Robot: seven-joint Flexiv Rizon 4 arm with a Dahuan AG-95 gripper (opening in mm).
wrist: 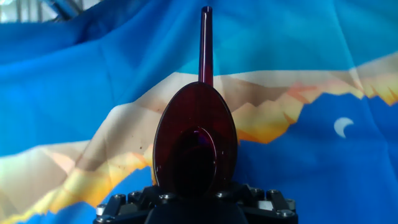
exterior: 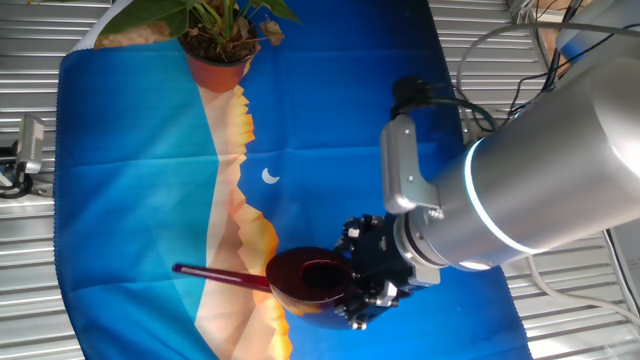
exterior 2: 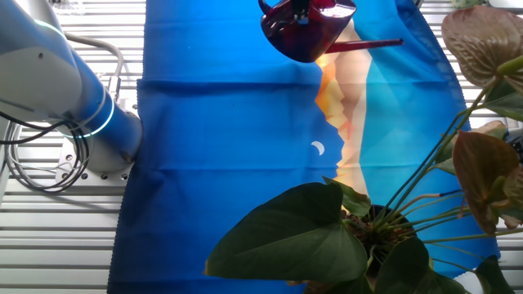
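Observation:
A dark red, glossy watering can with a long thin spout hangs over the cloth in exterior view 1. My gripper is shut on it from the right, on the side away from the spout; the grasp itself is hidden behind the body. The spout points left. In exterior view 2 the can shows at the top edge, spout to the right. Seen from the wrist, the can's oval top fills the middle, its spout running straight ahead, above the black fingers.
A potted plant stands at the far end in exterior view 1, apart from the can; its broad leaves fill the front of exterior view 2. The printed blue cloth is wrinkled, with its middle bare. Cables hang by the arm's base.

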